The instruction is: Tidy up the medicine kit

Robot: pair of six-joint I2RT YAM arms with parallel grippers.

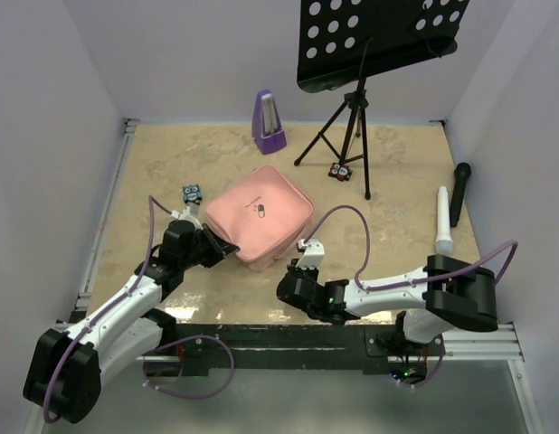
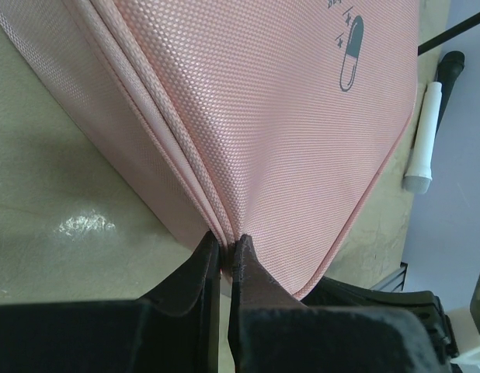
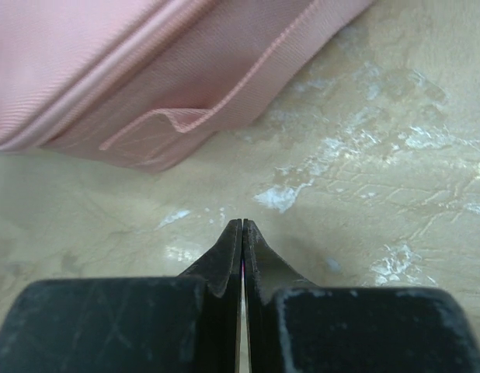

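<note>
A pink fabric medicine kit [image 1: 261, 203] with a pill emblem lies lid up in the middle of the table, its near-left corner raised toward my left gripper [image 1: 227, 250]. In the left wrist view my left gripper is shut on the kit's pink edge [image 2: 201, 194]. My right gripper [image 1: 293, 271] is just off the kit's near-right side; in the right wrist view its fingertips [image 3: 232, 237] are shut with nothing between them, the kit's side [image 3: 170, 93] and its fabric strap beyond them.
A purple metronome [image 1: 269, 136] stands behind the kit, a music stand [image 1: 361, 108] to its right. A small dark gadget [image 1: 193, 193] lies at left, another at the stand's foot. A white microphone [image 1: 443, 217] and a black one [image 1: 459, 194] lie at right.
</note>
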